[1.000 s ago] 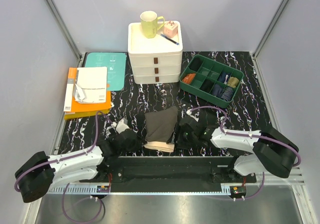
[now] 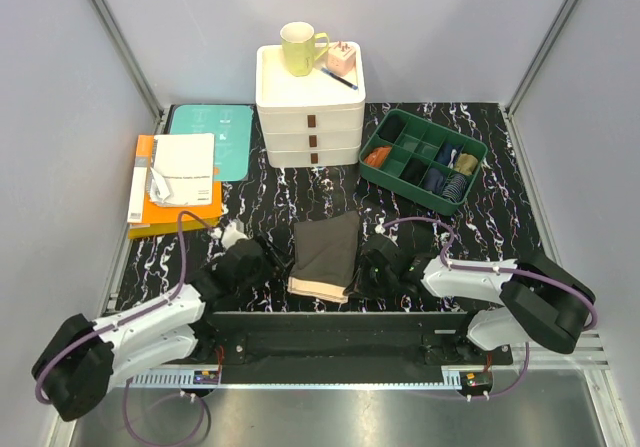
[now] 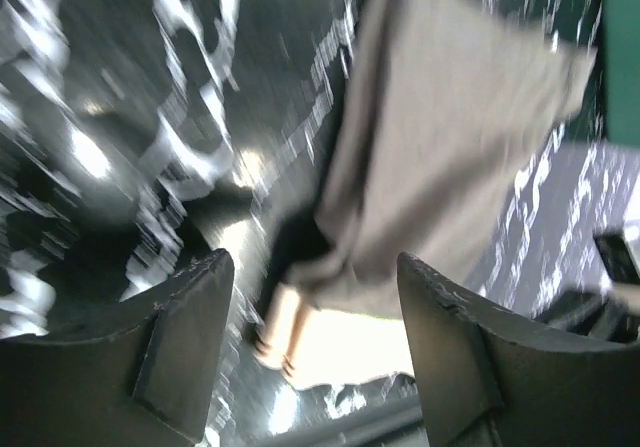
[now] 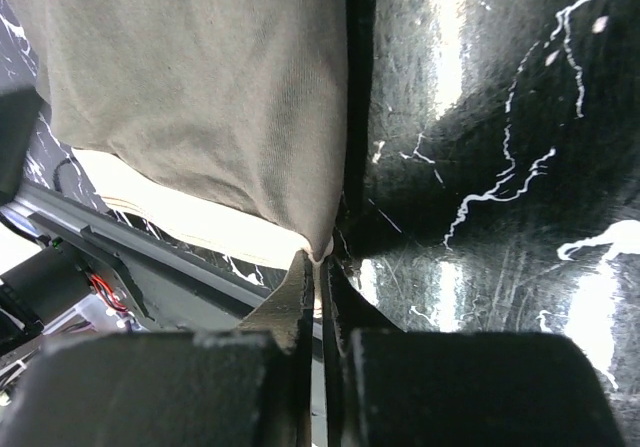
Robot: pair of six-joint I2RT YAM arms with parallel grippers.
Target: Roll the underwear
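Observation:
Dark grey underwear [image 2: 326, 247] lies folded into a rough rectangle on the black marbled table, its pale waistband [image 2: 318, 289] along the near edge. My left gripper [image 2: 280, 264] is open at the cloth's left side; in the left wrist view, the left waistband corner [image 3: 285, 327] shows beyond its spread fingers [image 3: 190, 307], with nothing clasped. At the near right corner, my right gripper is shut, its tips pinching the edge of the cloth where waistband and grey fabric [image 4: 230, 87] meet. The underside of the cloth is hidden.
Behind to the right stands a green divided box [image 2: 410, 172] with rolled items inside. White drawers [image 2: 310, 117] stand at the back, papers and an orange folder [image 2: 175, 187] at the left. Marbled table is bare between cloth and drawers.
My left gripper has let go of the left waistband corner and moved slightly up and left. The right gripper shifted a little towards the near edge, and the cloth moved slightly right.

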